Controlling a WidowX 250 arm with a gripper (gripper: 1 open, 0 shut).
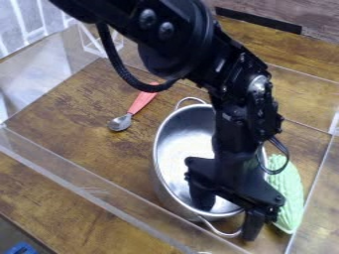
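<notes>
A steel pot (180,147) with wire handles stands on the wooden board. My black gripper (243,212) reaches down over the pot's right side, its fingers low at the front right of the pot and partly outside it; whether they are shut on anything cannot be seen. A pale green corn-like object (286,190) lies just right of the pot, partly behind the gripper. A spoon with a pink handle (142,100) lies at the back left of the pot.
Clear plastic walls (99,208) edge the wooden area. The board left of the pot (73,144) is clear. A small blue item (19,247) sits outside at the front left corner.
</notes>
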